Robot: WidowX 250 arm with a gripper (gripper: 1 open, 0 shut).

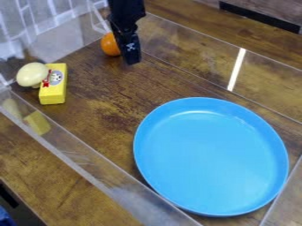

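My black gripper (125,39) reaches down from the top of the camera view, standing open beside an orange round object (109,44) at the back left, partly in front of it. I cannot see clearly whether the fingers touch it. A pale egg-shaped object (32,74) lies at the left, next to a yellow box (52,86) with a small printed face.
A large blue plate (210,154) fills the lower right of the wooden table. Clear plastic walls run along the left and across the bottom. The middle of the table is bare.
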